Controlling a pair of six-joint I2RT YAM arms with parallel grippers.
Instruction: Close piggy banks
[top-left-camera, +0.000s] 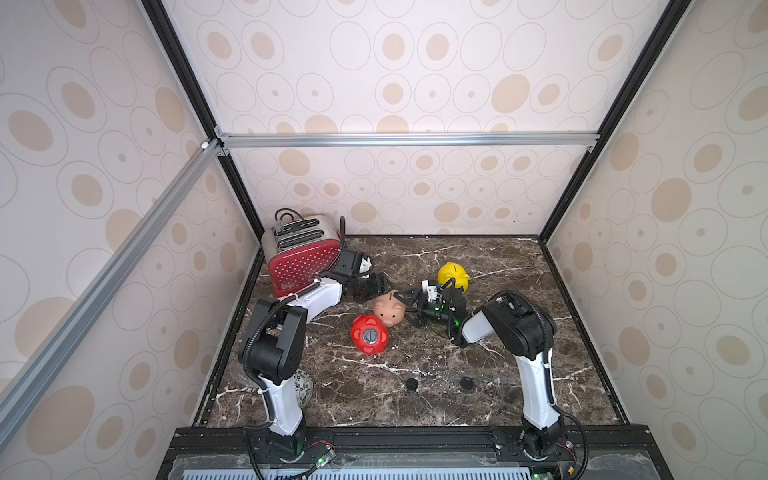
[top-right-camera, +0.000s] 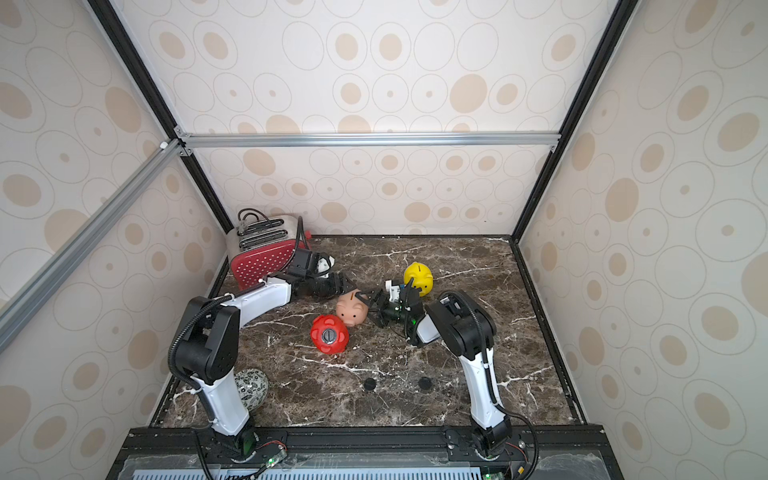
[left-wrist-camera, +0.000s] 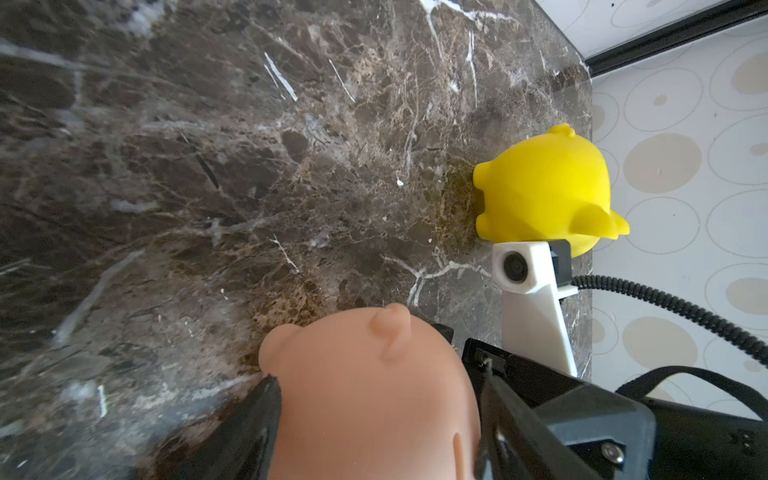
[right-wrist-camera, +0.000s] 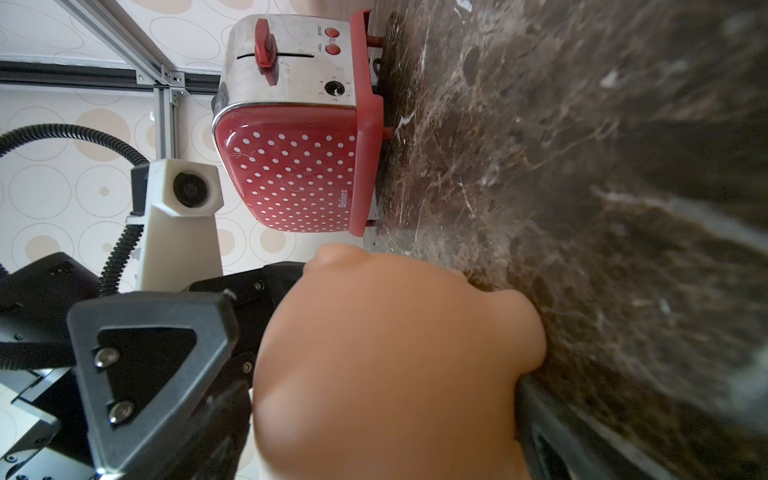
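A pink piggy bank (top-left-camera: 389, 309) stands upright mid-table between my two grippers. Close in front of it, the red piggy bank (top-left-camera: 369, 334) lies with its round metal-coloured plug facing up. Farther back and to the right is the yellow piggy bank (top-left-camera: 453, 277), upright. My left gripper is open, its fingers on either side of the pink bank's back. From the other side my right gripper is also open, with the pink bank's body between its fingers. The underside of the pink bank is hidden.
A red dotted toaster (top-left-camera: 304, 260) stands at the back left, behind my left arm. A speckled round object (top-right-camera: 251, 387) sits at the front left, partly behind that arm. The right side of the table is otherwise clear.
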